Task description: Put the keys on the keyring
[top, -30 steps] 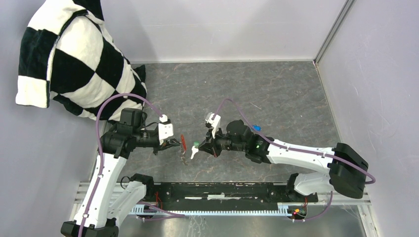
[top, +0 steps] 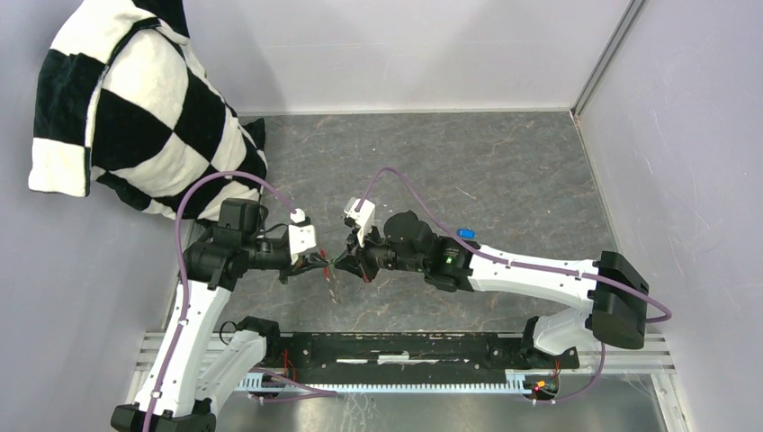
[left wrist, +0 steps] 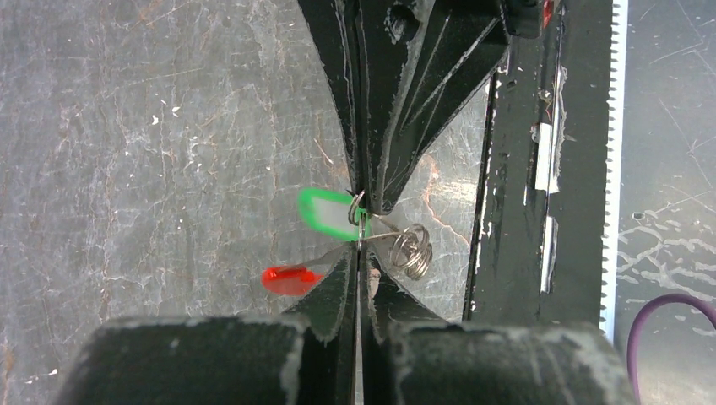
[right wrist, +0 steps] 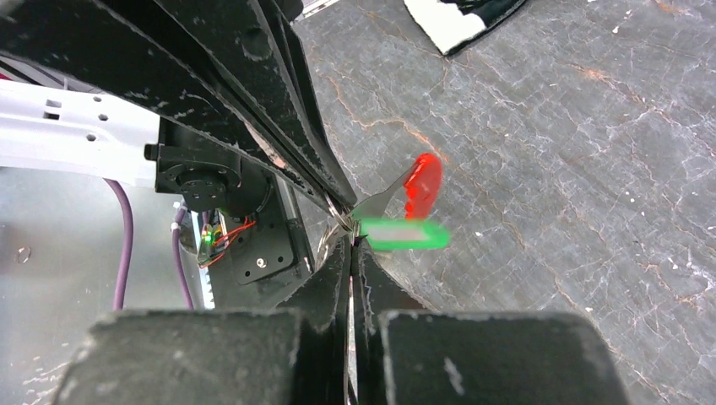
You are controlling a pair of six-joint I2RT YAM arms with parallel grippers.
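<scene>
The two grippers meet tip to tip at the left middle of the top view, left (top: 326, 262) and right (top: 336, 263). My left gripper is shut on a wire keyring (left wrist: 412, 251), whose coils hang beside the tips, with a red-headed key (left wrist: 291, 280) alongside. My right gripper is shut on a green-headed key (right wrist: 418, 234), held at the ring's wire. Whether the green key is threaded on the ring I cannot tell. The red key (right wrist: 422, 186) also shows behind the tips in the right wrist view.
A checkered cushion (top: 144, 117) fills the back left. A small blue object (top: 466, 233) lies on the grey floor behind the right arm. The floor at the back centre is clear, bounded by walls.
My right gripper has moved left with the green key until it meets the left gripper at the ring. The left arm has barely moved.
</scene>
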